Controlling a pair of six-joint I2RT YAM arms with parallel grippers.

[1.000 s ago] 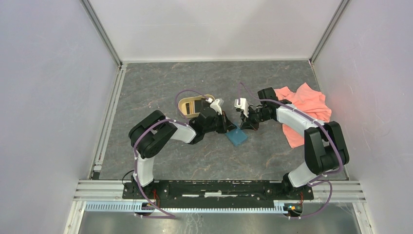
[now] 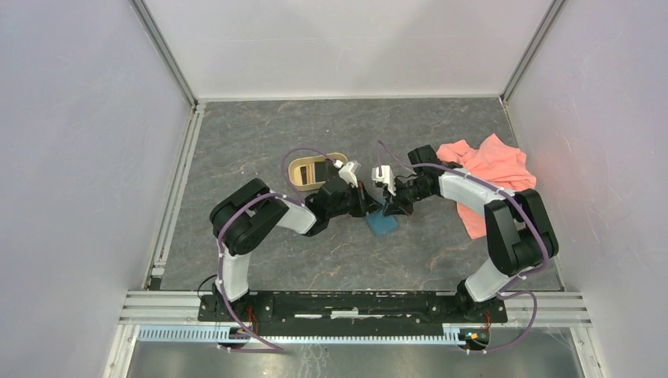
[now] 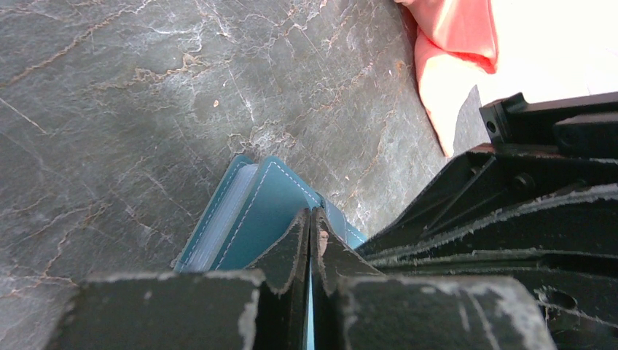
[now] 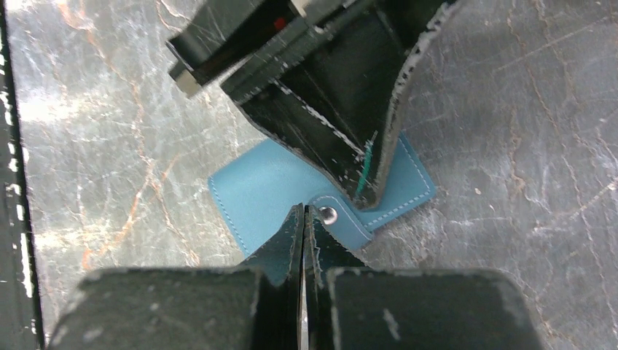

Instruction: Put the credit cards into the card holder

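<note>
The blue card holder point(image 2: 382, 224) lies on the marble table between both grippers, with stitched edges and, in the right wrist view, a snap strap point(image 4: 342, 222). My left gripper is closed at the holder's edge, where its pale layered side shows; it appears to pinch part of the holder, though the exact grip is partly hidden. My right gripper is shut, its tips at the strap beside the snap, with nothing visible between them. In the top view both grippers nearly meet over the holder.
A tan tray point(image 2: 296, 176) with dark cards stands behind the left arm. A pink cloth point(image 2: 496, 165) lies at the right. The back and left of the table are otherwise clear.
Compared with about a second ago, my right gripper has moved slightly left toward the left one over the card holder. The left arm is almost unchanged.
</note>
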